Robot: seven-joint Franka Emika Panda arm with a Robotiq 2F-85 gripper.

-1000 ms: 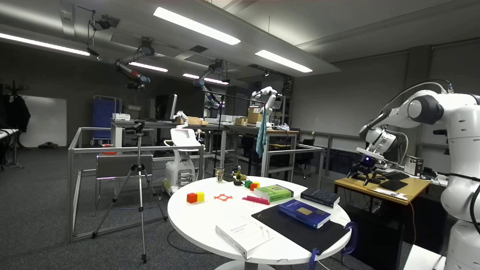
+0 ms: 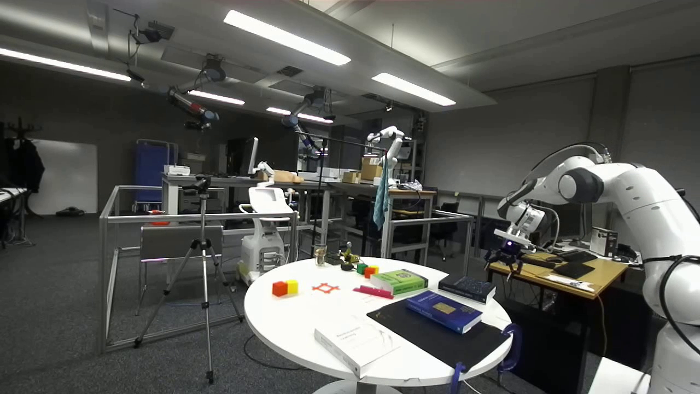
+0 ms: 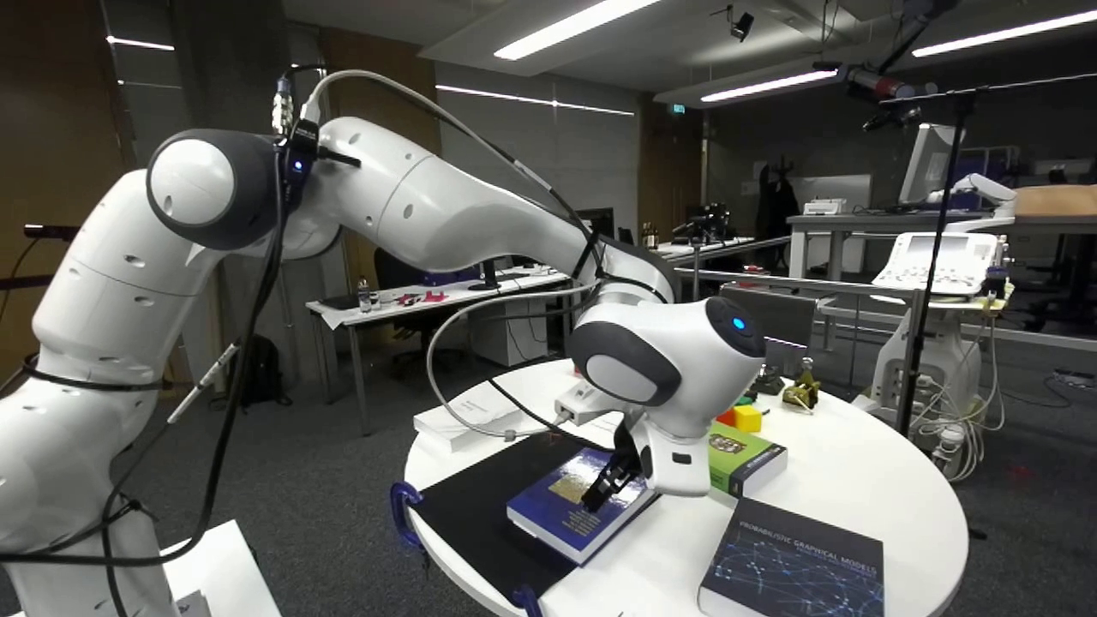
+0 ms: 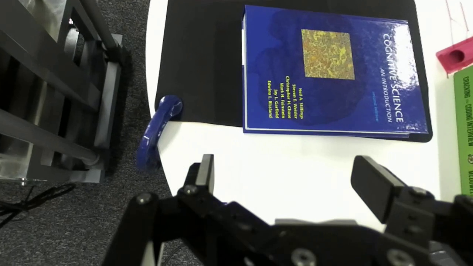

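Note:
My gripper stands open, its two dark fingers wide apart with only bare white tabletop seen between them. In exterior view 1 the gripper (image 2: pixel 503 266) hangs above table height, at the right of the round table. A blue Cognitive Science book (image 4: pixel 283 53) lies flat on a black mat (image 4: pixel 199 66), beyond the fingertips in the wrist view. The dark Probabilistic Graphical Models book (image 3: pixel 797 560) lies on the table near the blue one. A green book (image 2: pixel 398 281) rests behind them, and a white book (image 2: pixel 357 341) lies at the front edge.
Blue clamps (image 2: pixel 515 347) jut from the rim of the round table (image 2: pixel 269 328). Coloured blocks (image 2: pixel 285 288), an orange frame (image 2: pixel 325 288) and a pink piece (image 2: pixel 374 291) lie on its far half. White tabletop is bare between the blocks and the white book.
The arm has swung left in exterior view 1, bringing the gripper nearer the table and slightly lower. The books and blocks have stayed in place.

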